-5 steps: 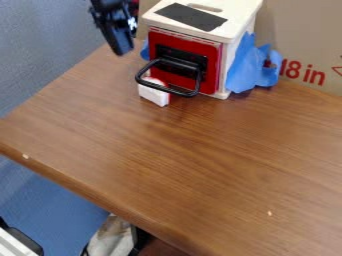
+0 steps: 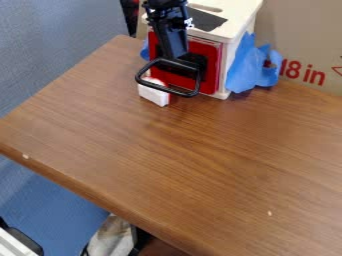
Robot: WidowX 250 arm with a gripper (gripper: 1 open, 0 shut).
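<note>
My gripper (image 2: 173, 48) hangs in front of a small white box (image 2: 235, 16) with a red front (image 2: 210, 78), low over the black loop handle (image 2: 189, 92) on that front. Its fingertips are dark and hard to make out against the box, so whether it is open or shut is unclear. A small white block (image 2: 155, 95) sits on the table at the foot of the red front, under the handle.
Blue tape or plastic (image 2: 254, 66) sticks out at the box's right. Cardboard (image 2: 307, 40) stands behind. The wooden table (image 2: 167, 170) is clear in front; its left edge drops to a blue surface (image 2: 40, 80).
My gripper has moved right and slightly down, from the open space left of the box to in front of the red face. The box and handle look unchanged.
</note>
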